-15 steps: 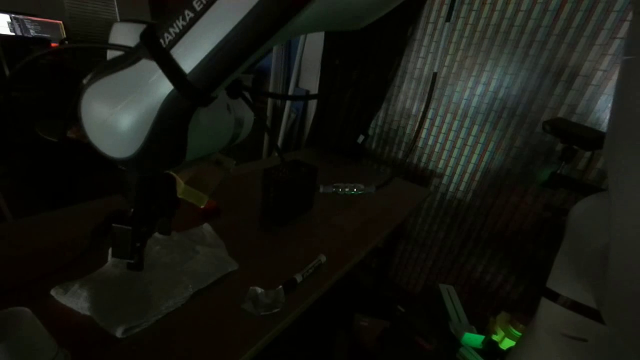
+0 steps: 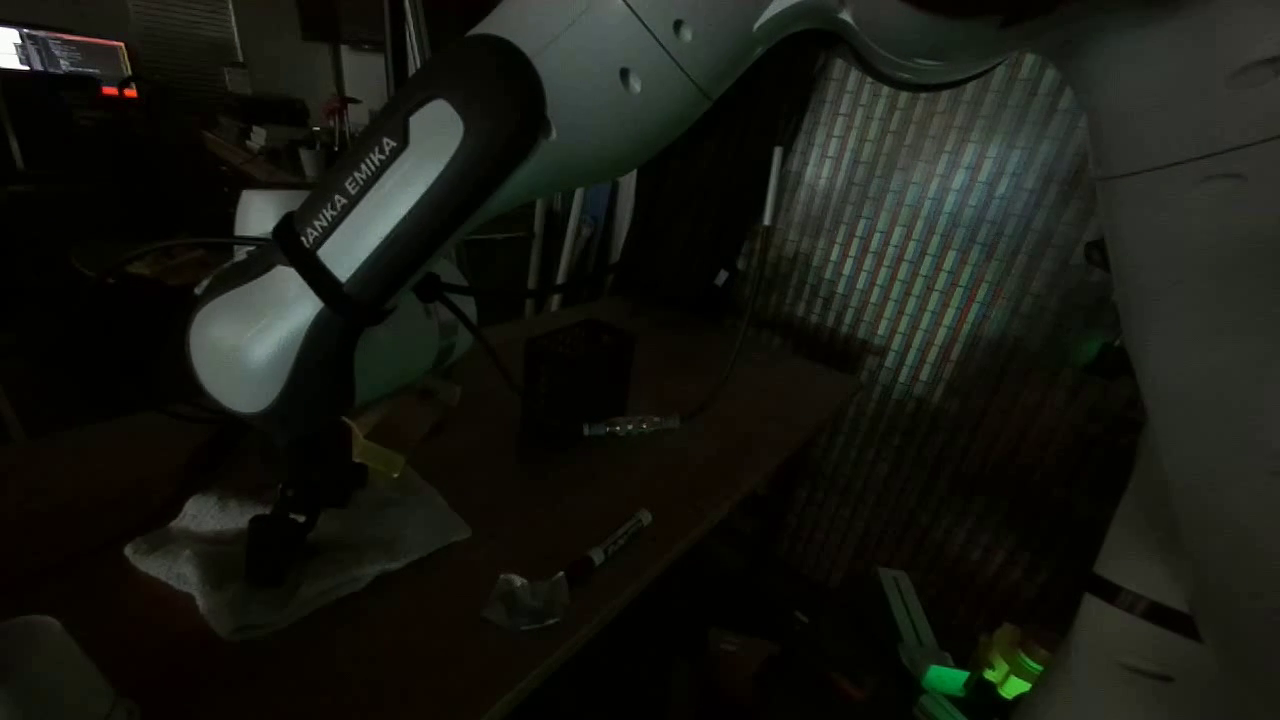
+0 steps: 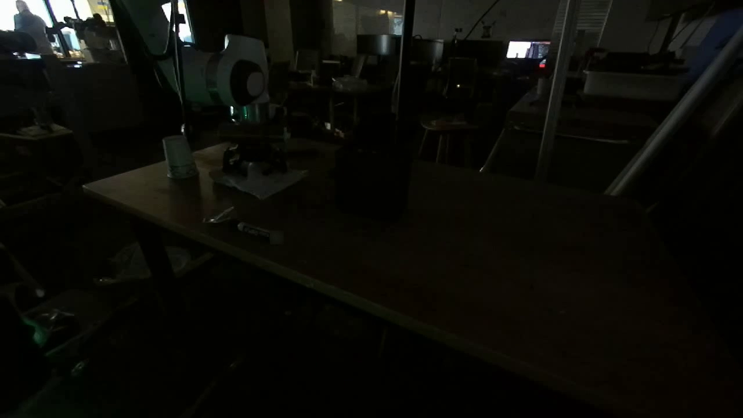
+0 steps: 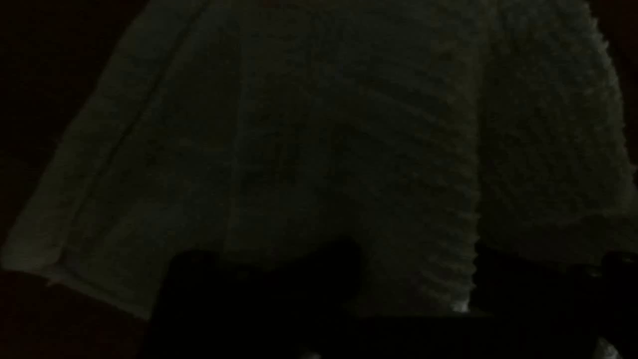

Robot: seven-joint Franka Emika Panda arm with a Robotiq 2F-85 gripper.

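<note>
A pale cloth (image 2: 372,540) lies rumpled on the table, under my gripper (image 2: 286,542). Seen from the wrist, the dark fingers (image 4: 269,281) stand apart at the bottom of the picture, and a raised fold of the cloth (image 4: 418,179) runs down into the gap between them. In exterior view 2, a light bump of cloth (image 3: 255,168) shows between the fingers of the gripper (image 3: 254,164). The fingertips are down at the cloth. Darkness hides whether both press against the fold.
A marker (image 2: 618,538) and a crumpled clear wrapper (image 2: 525,600) lie near the table edge. Behind them stands a black box (image 2: 578,378). A light cup (image 3: 180,157) is beside the cloth.
My gripper has come down to the cloth. The cloth's near and left corners have drawn inward, and it is more bunched than before.
</note>
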